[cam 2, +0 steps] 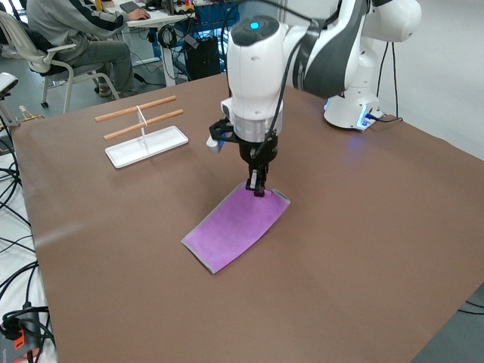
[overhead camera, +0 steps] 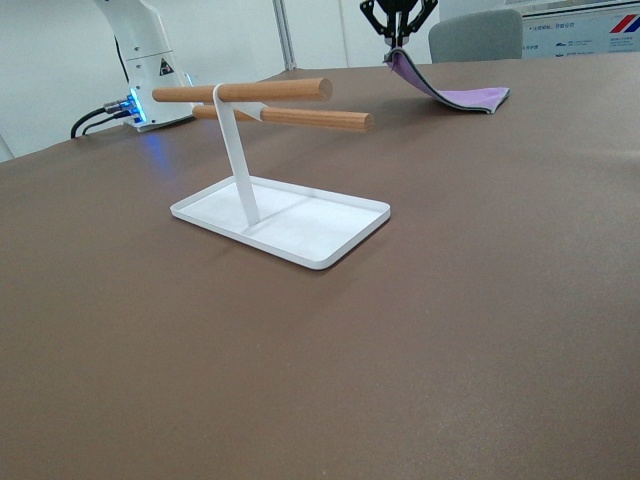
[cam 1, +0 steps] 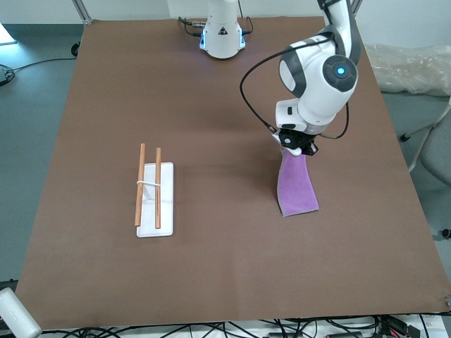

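Observation:
A purple cloth (cam 1: 296, 186) with grey edging lies on the brown table, its far end lifted in my gripper (overhead camera: 395, 45), which is shut on that end, as the top view shows. In the right view the cloth (cam 2: 231, 227) runs out from beneath the gripper (cam 2: 255, 189) toward the lower left. A white tray (cam 1: 162, 211) carrying a stand with two wooden bars (overhead camera: 280, 90) sits to the left of the cloth in the left view, apart from it.
The brown table (cam 1: 246, 267) is otherwise mostly bare. A white robot base (cam 1: 222, 39) with cables stands at the back. Cables run along the near edge, and a chair (cam 1: 440, 148) is beyond the right edge.

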